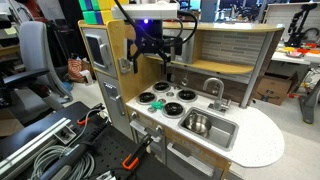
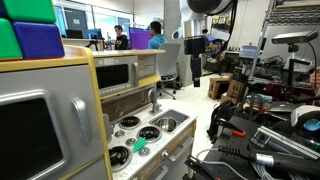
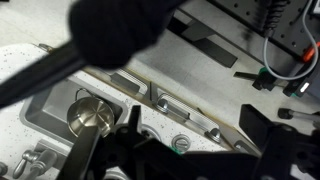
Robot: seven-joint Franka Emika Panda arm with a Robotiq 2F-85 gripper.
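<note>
My gripper point(image 1: 150, 70) hangs open in the air above the toy kitchen's stove side, with nothing between its fingers. In the second exterior view the gripper point(image 2: 195, 77) is well above the counter. A small green object point(image 1: 157, 106) lies among the burners; in the wrist view only a bit of the green object point(image 3: 181, 143) shows between the dark fingers. Inside the sink point(image 1: 222, 131) sits a metal pot point(image 1: 199, 124), and the wrist view shows the pot point(image 3: 90, 115) left of the gripper, clear of it.
Behind the sink rises a faucet point(image 1: 217, 92). Shelves and a microwave point(image 2: 116, 74) stand along the back, and a tall cabinet point(image 1: 103, 50) closes the left side. White counter point(image 1: 258, 140) right of the sink is bare. Cables point(image 1: 62, 160) and tools clutter the dark table in front.
</note>
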